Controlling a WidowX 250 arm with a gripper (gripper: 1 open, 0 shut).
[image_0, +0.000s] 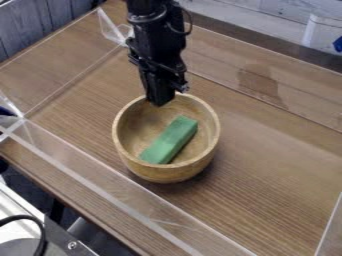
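Observation:
A round tan bowl (131, 133) stands on the wooden table. A green rectangular block (168, 141) lies inside it, tilted diagonally toward the bowl's right half. The black robot gripper (156, 94) hangs at the bowl's back rim, pointing down, apart from the block. Its fingertips are dark and small in this view, so I cannot tell how far apart they are or whether anything is between them.
The wooden table (261, 170) is clear to the right and at the back left. Clear plastic edging runs along the left side, with black cables at the lower left. A white object sits at the top right corner.

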